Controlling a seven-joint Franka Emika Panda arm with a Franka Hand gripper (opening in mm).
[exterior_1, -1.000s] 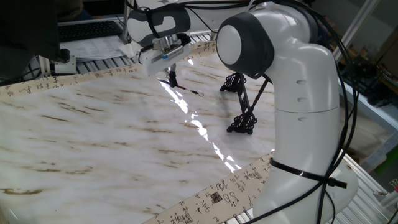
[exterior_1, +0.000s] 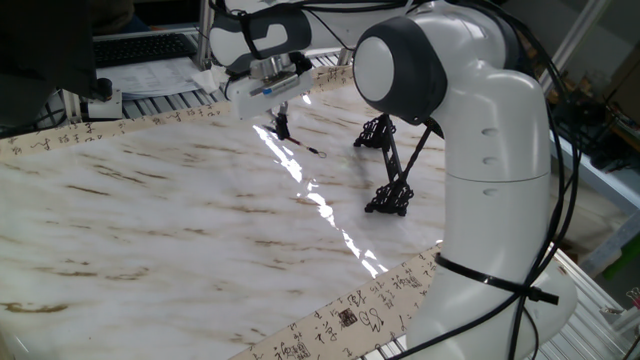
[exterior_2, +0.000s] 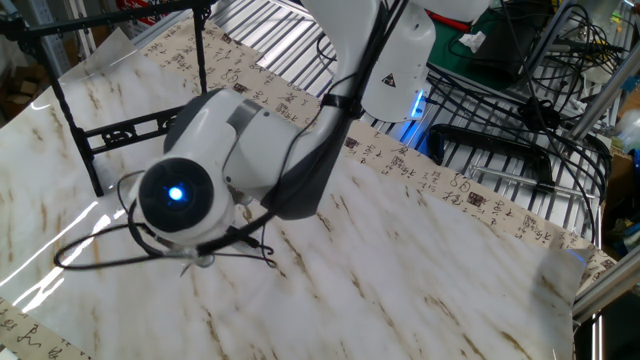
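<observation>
In exterior view 1 my gripper (exterior_1: 281, 134) is at the far side of the marbled table, pointing down with its dark fingers close together. It looks shut on a thin dark rod (exterior_1: 305, 147), which has a reddish part and a small loop at its right end. The rod slants across the fingers and appears to hang above the table. Exterior view 2 has the hand mostly hidden beneath the arm's wrist, and the grip cannot be made out there.
A black stand (exterior_1: 393, 170) with lattice feet rises to the right of the gripper; its upright frame (exterior_2: 128, 130) shows at the upper left in exterior view 2. The marbled table (exterior_1: 150, 240) is clear across its left and front parts. Black cables loop around the wrist.
The hand has shifted slightly right and tilted a little in exterior view 1, with the rod still at its fingers. The stand has not moved.
</observation>
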